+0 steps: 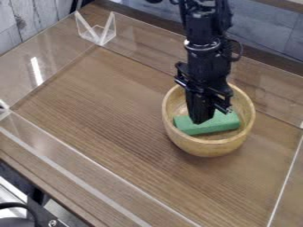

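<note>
A wooden bowl [178, 142] sits on the right of the table, holding a green block [218, 128]. My black gripper [190, 104] reaches down from the top into the middle of the bowl, over the block. It appears shut; I see nothing clearly between its fingers.
The wooden table [95, 106] is mostly clear to the left and front. A clear V-shaped stand [97, 31] stands at the back left. A grey panel edge lies at the top left corner.
</note>
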